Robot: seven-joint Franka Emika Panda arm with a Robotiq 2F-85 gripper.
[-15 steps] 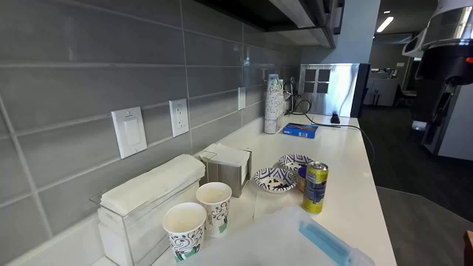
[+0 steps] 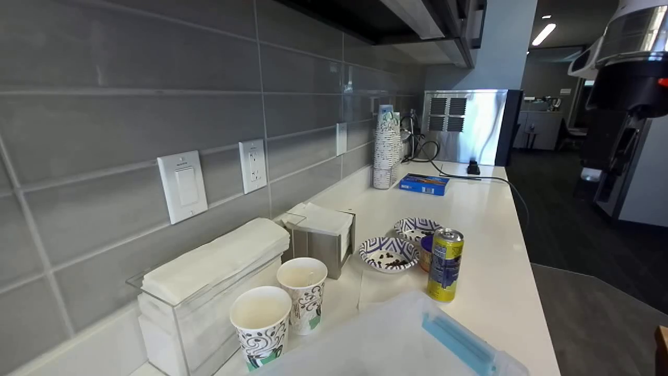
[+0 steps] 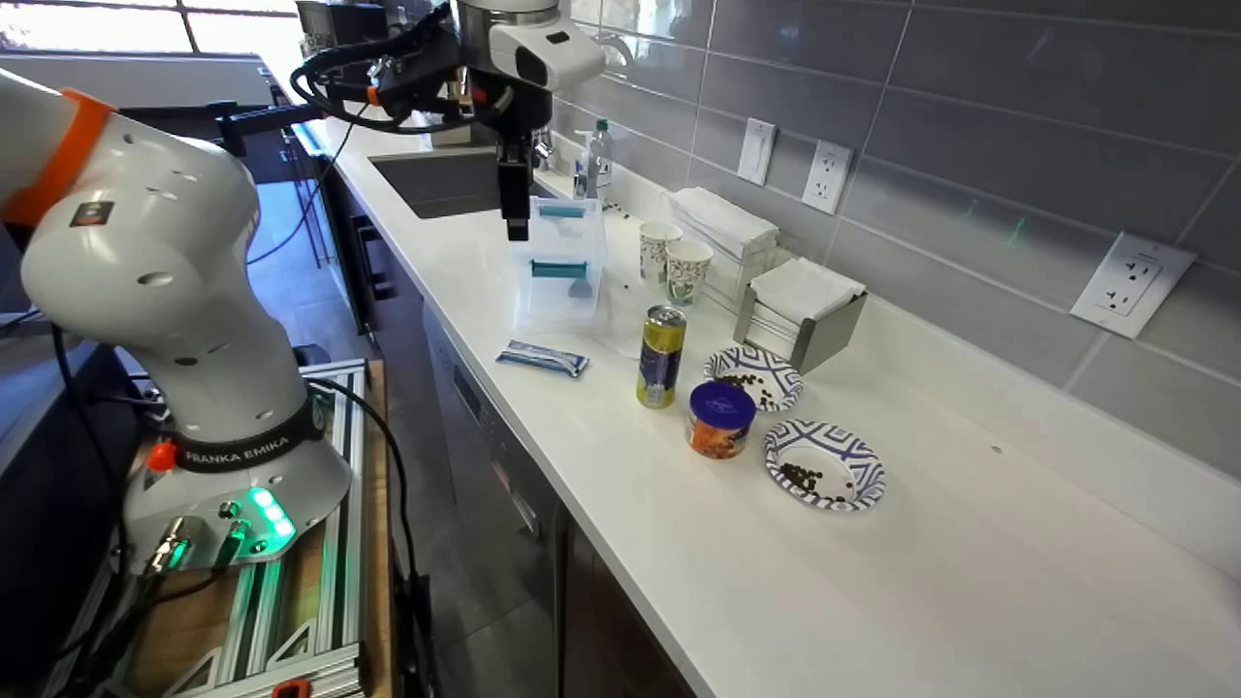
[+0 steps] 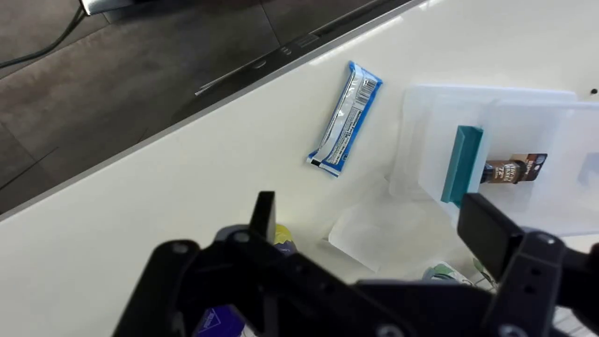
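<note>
My gripper is open, its two black fingers wide apart with nothing between them in the wrist view. It hangs above the counter, clear of everything on it. Ahead of the fingers lies a blue and silver wrapped bar (image 4: pixel 348 120), flat near the counter's front edge. To its right sits a clear plastic bin (image 4: pixel 432 106) with a teal handle; a small brown bottle (image 4: pixel 503 172) shows inside it. In the second exterior view a yellow and blue can (image 3: pixel 659 361) stands upright beside a purple-lidded tub (image 3: pixel 717 421).
Two patterned bowls (image 3: pixel 823 421) holding dark bits sit beyond the tub. Patterned paper cups (image 3: pixel 687 269) and napkin holders (image 3: pixel 774 308) line the wall side. Bare counter (image 3: pixel 966 593) spreads out to the right, and the sink (image 3: pixel 436 180) is at the far end.
The gripper at the right edge of the first exterior view has stayed where it was. The objects on the counter have stayed where they were.
</note>
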